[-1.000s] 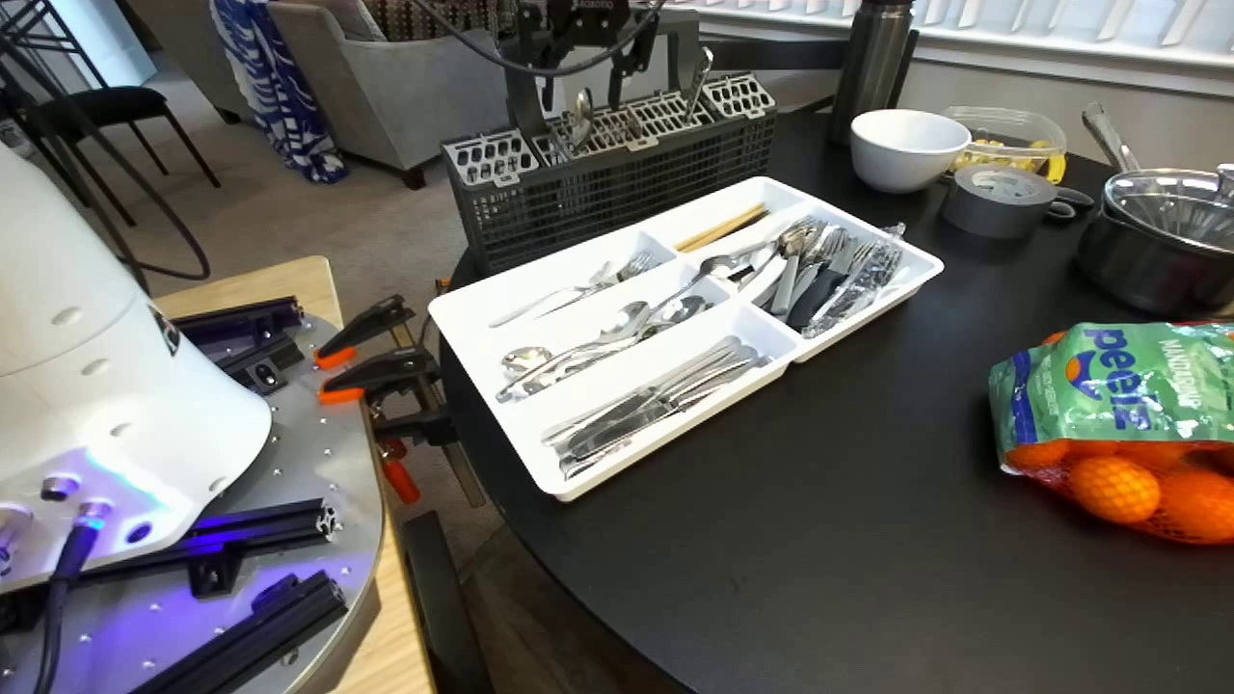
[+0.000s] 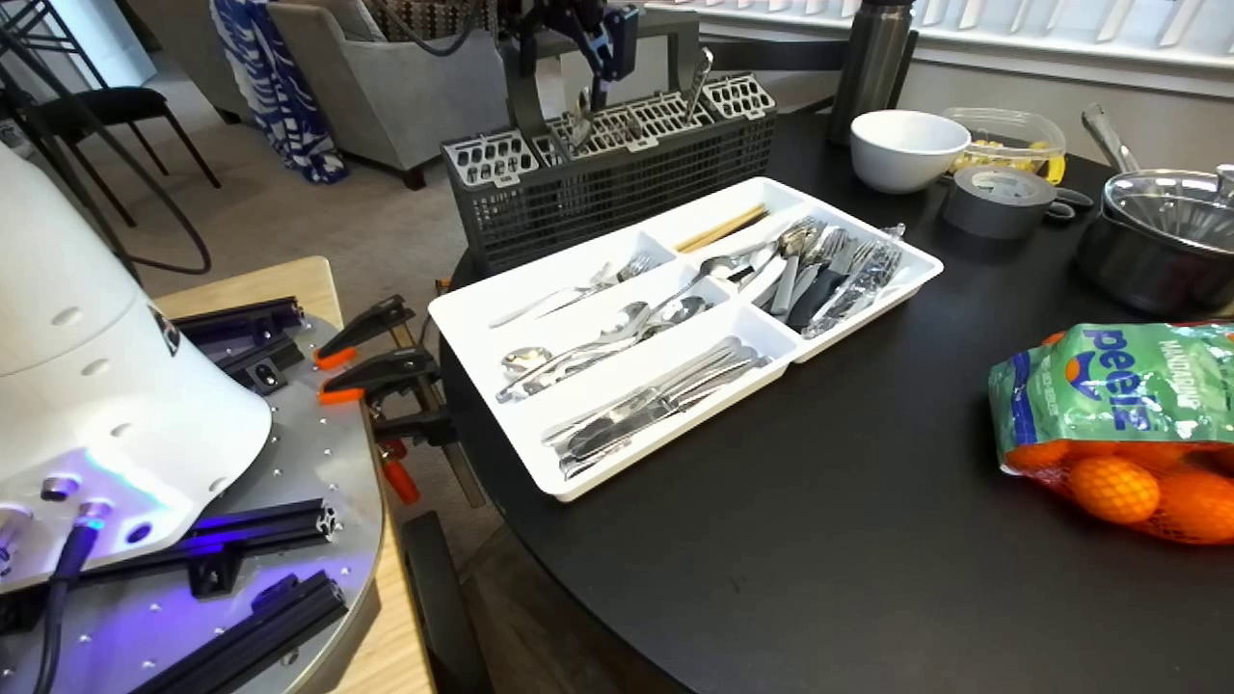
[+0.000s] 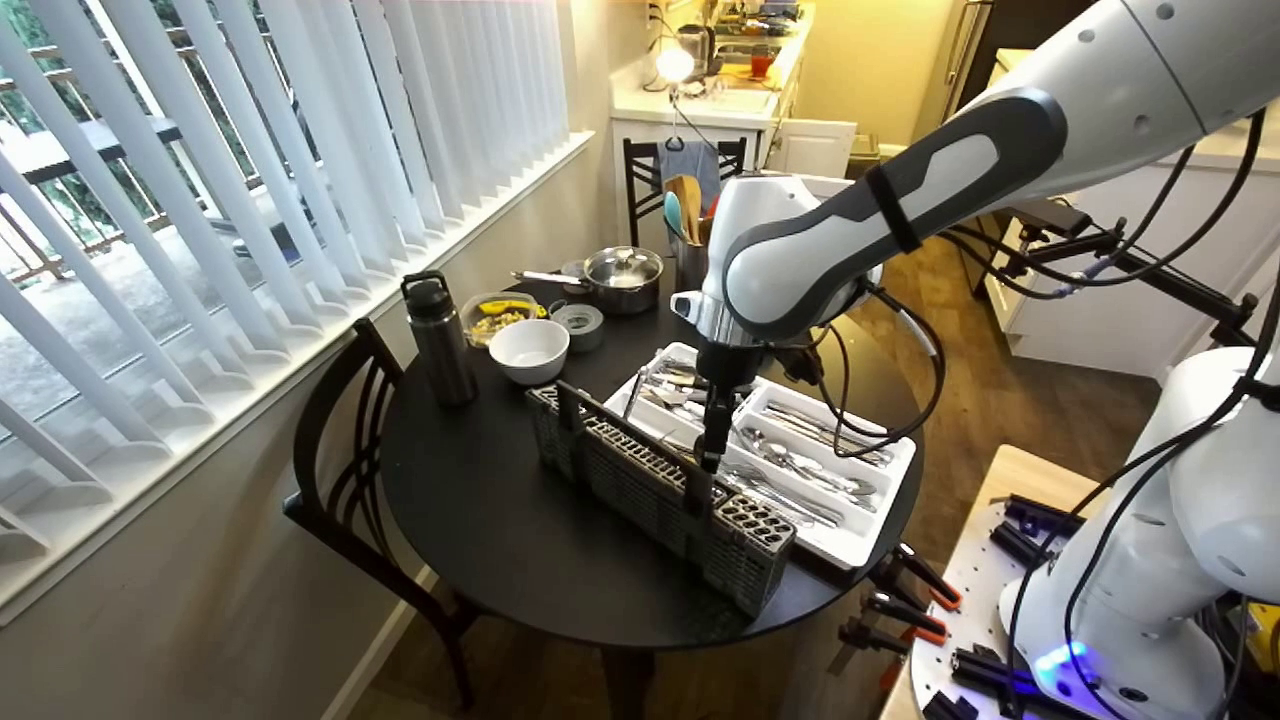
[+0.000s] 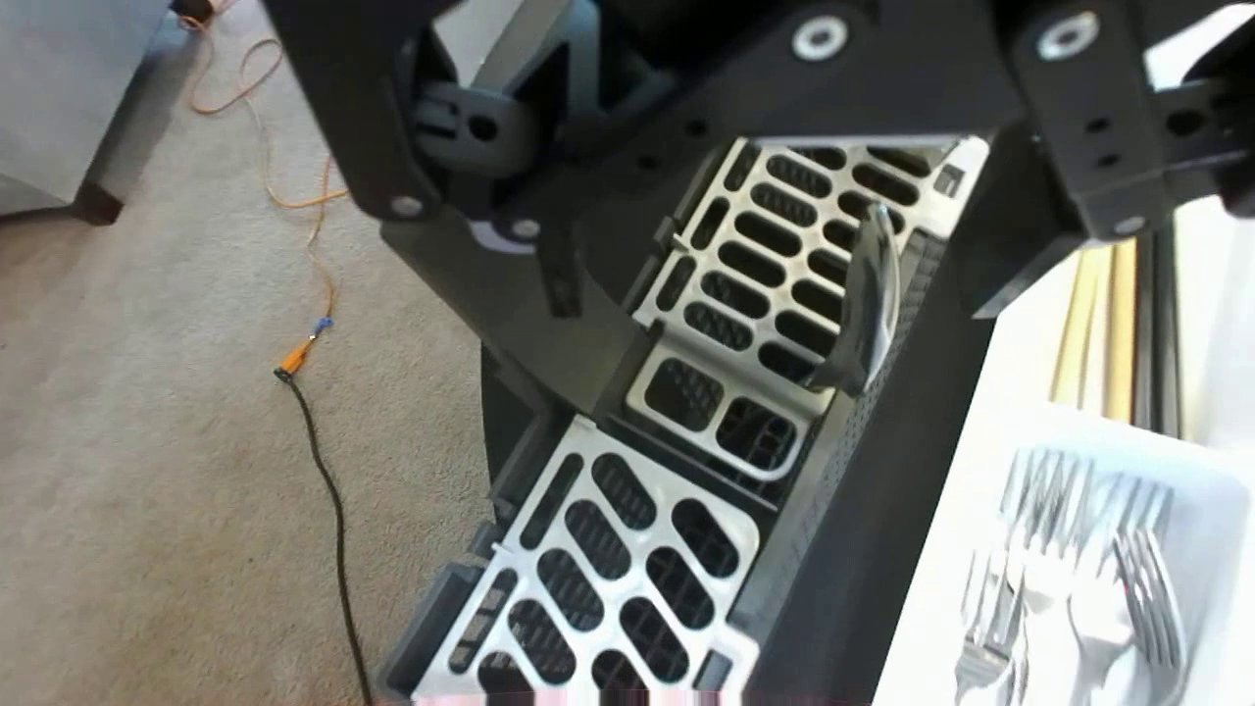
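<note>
A metal utensil, seemingly a spoon [image 2: 580, 120], stands upright in a slot of the dark dishwasher cutlery basket [image 2: 613, 185]. My gripper is open above the basket. In the wrist view the utensil [image 4: 871, 300] shows in the gap between the fingers, closer to the right one and apart from both. A second spoon [image 2: 700, 83] stands farther along the basket. Beside the basket lies a white cutlery tray [image 2: 526, 445]; its compartments hold forks [image 4: 1041, 565], spoons [image 2: 613, 341], knives [image 2: 659, 399] and wooden chopsticks [image 2: 723, 229].
The basket's tall handle [image 3: 699, 490] rises close to the gripper. A white bowl [image 2: 908, 150], a roll of tape [image 2: 997, 202], a steel bottle [image 3: 440, 342] and a lidded pot [image 3: 624, 278] stand farther off. A bag of mandarins [image 2: 1116, 428] lies on the table; the table's front is clear.
My gripper has turned, but its fingers still show side by side in the exterior view. The tray and basket have not moved.
</note>
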